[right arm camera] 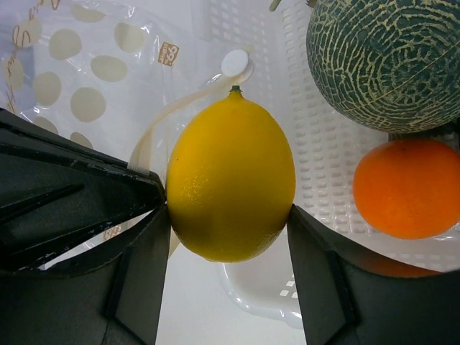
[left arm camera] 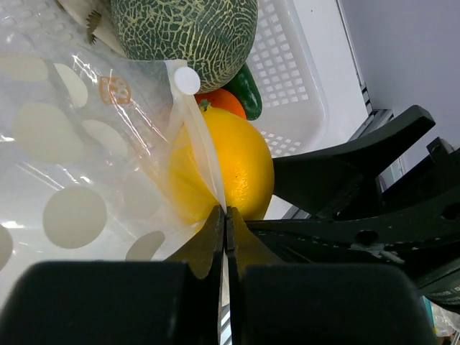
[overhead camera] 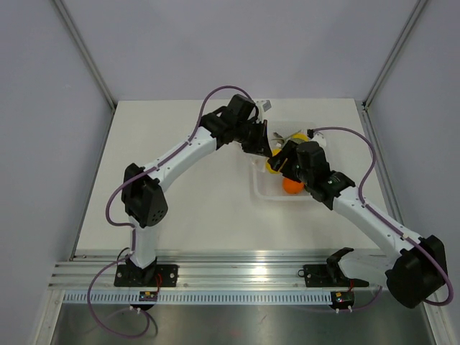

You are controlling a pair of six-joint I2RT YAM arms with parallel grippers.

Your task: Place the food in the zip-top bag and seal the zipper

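A yellow lemon (right arm camera: 230,180) sits between the fingertips of my right gripper, touched on both sides. My left gripper is shut on the edge of the clear, dotted zip top bag (left arm camera: 79,165), beside its white slider (left arm camera: 187,80). In the left wrist view the bag's edge strip crosses over the left part of the lemon; whether any of the fruit is inside the mouth I cannot tell. From the top, both grippers meet over the left side of the white basket (overhead camera: 269,196), hiding most of the bag.
Inside the basket lie a netted melon (right arm camera: 388,65), an orange fruit (right arm camera: 408,188) and a dark green vegetable (left arm camera: 245,92). The white table is clear to the left and in front. The two grippers are very close together.
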